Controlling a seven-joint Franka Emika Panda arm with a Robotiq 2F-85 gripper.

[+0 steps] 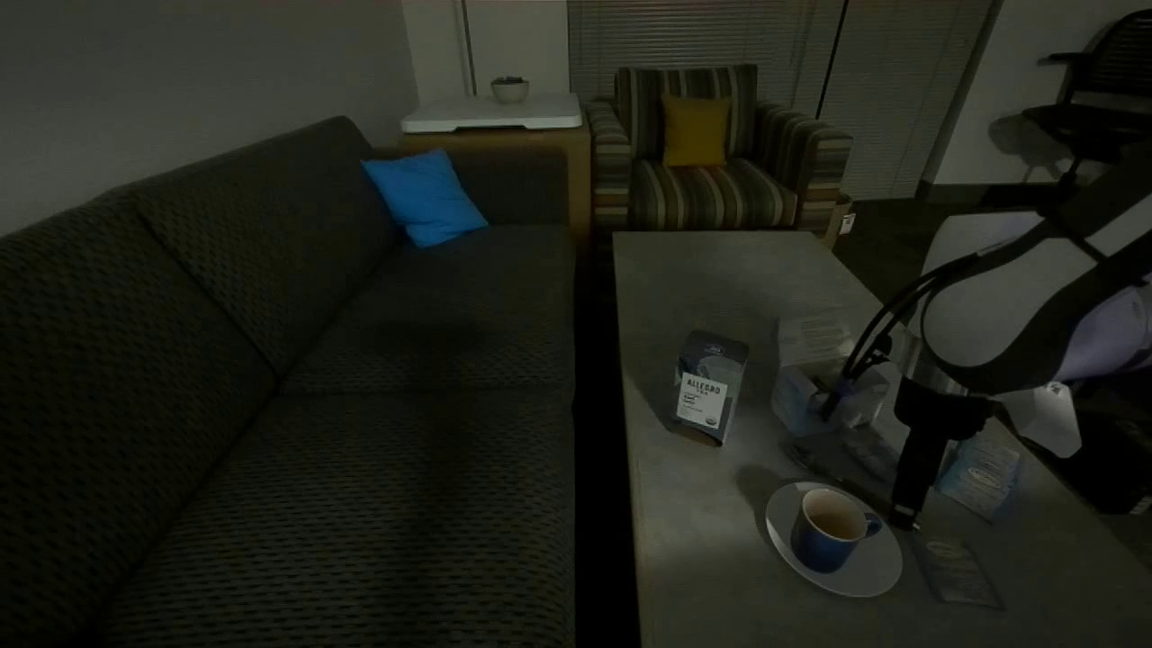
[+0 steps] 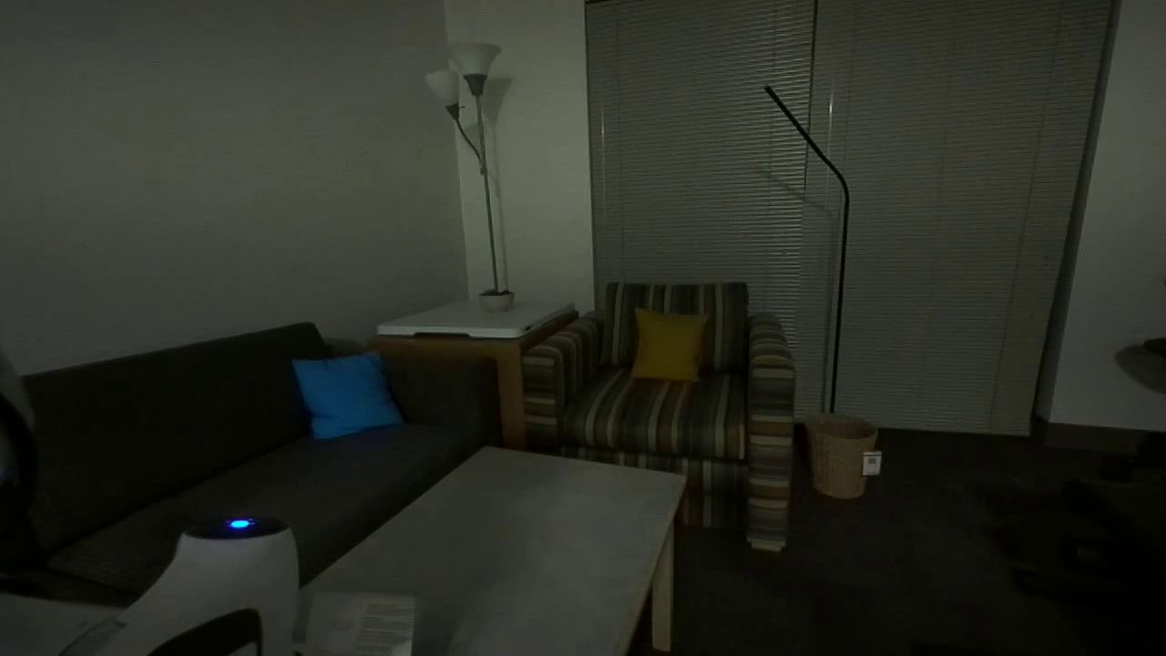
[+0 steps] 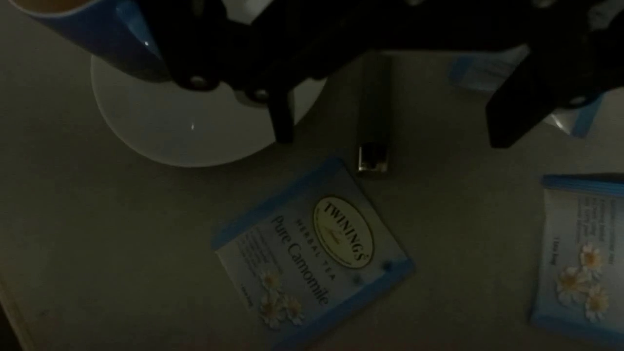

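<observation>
My gripper (image 1: pixel 907 518) is low over the table, beside the saucer's right edge. In the wrist view the gripper is open, its fingers (image 3: pixel 284 120) well apart. A dark handle with a shiny metal end (image 3: pixel 372 159) shows between them from above; whether it lies on the table or is higher is hard to tell. The blue cup (image 1: pixel 823 544), with brownish contents, stands upright on the white saucer (image 1: pixel 786 554). A Twinings Pure Camomile sachet (image 3: pixel 327 251) lies flat just past the handle's end, apart from the fingers.
A second sachet (image 3: pixel 576 257) lies to the right in the wrist view. An Allegro tea box (image 1: pixel 707 389) and an opened pale box (image 1: pixel 815 400) stand farther back. Bare table (image 1: pixel 713 275) stretches toward the striped armchair (image 1: pixel 713 194); a sofa (image 1: pixel 432 486) runs along the left.
</observation>
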